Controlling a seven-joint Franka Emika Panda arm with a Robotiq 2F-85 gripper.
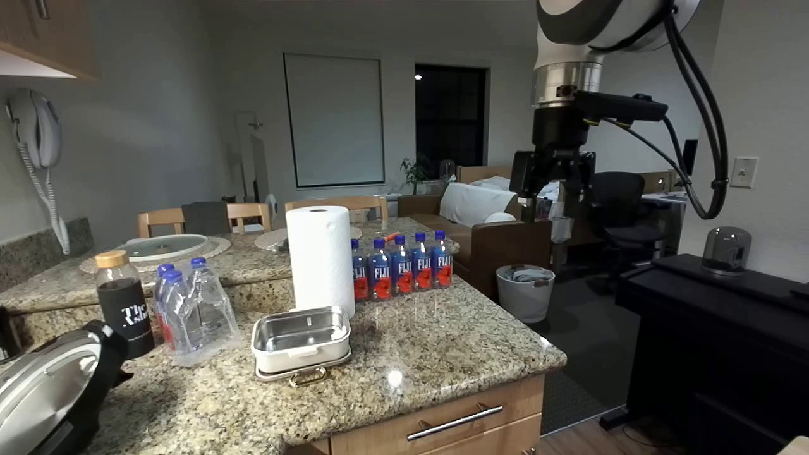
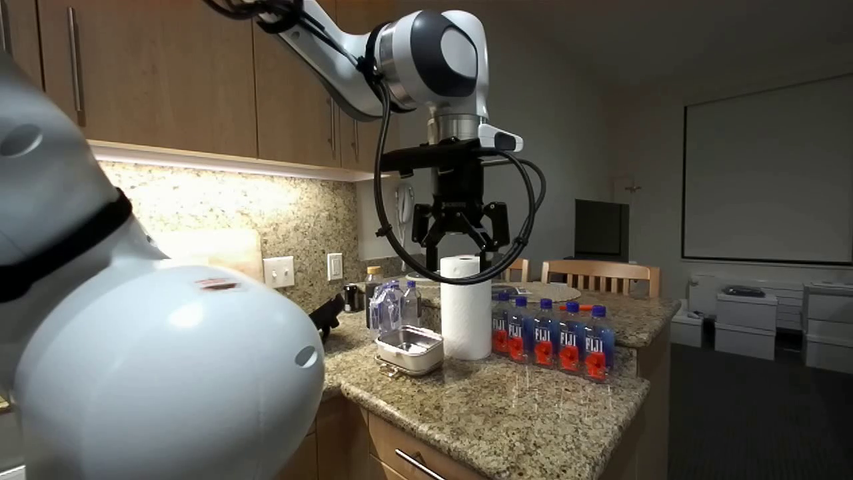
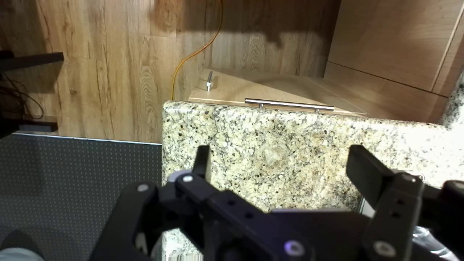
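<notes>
High above the counter, my gripper stands open, its fingers well apart and nothing between them. In the wrist view the gripper looks down past the counter's edge, its two fingertips spread wide over bare granite. A row of several FIJI water bottles stands upright beside a white paper towel roll. In front of the roll is a white-sided metal lunch box, open and empty. Several bottles in clear wrap stand left of it. None of these touches the gripper.
A dark bottle with a wooden cap and a black-rimmed silver appliance crowd the counter's left. Its front right is clear. A wooden drawer lies below the edge; a white bin stands on the floor beyond.
</notes>
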